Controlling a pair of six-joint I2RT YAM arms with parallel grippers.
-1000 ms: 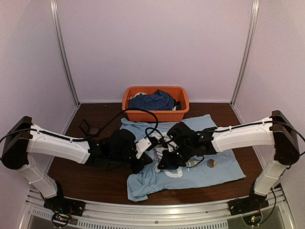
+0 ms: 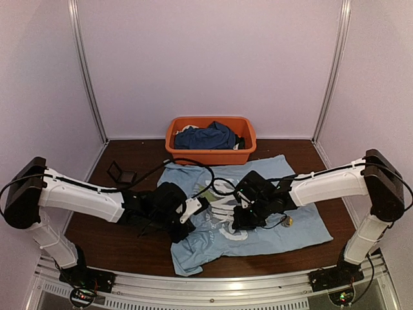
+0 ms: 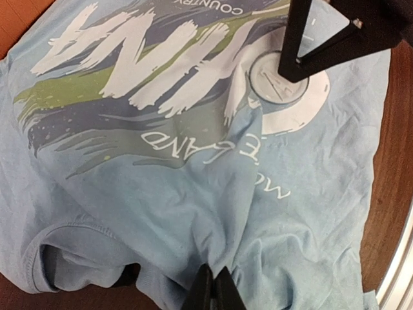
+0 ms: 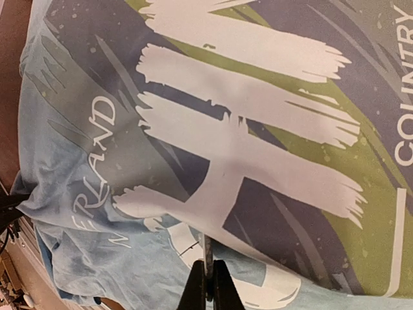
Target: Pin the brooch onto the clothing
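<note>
Spread over the table is a light blue shirt (image 2: 277, 241) with a large print. My left gripper is shut on the shirt, whose cloth bunches into folds at its fingertips. A round, pale brooch (image 3: 277, 77) is at the right gripper's tip in the left wrist view. Seen nearly edge-on in the right wrist view, the brooch (image 4: 208, 258) is a thin strip between the fingers of my shut right gripper. A raised ridge of cloth runs from the left gripper to the brooch's edge. Whether its pin passes through cloth is hidden.
An orange bin (image 2: 210, 157) holding dark cloth stands at the back. A small gold round object (image 2: 286, 221) lies on the shirt right of the right gripper. An open black case (image 2: 121, 174) sits at the left rear.
My right gripper has moved to the right, away from the left one, over the last second. The left gripper has shifted slightly left and toward the front.
</note>
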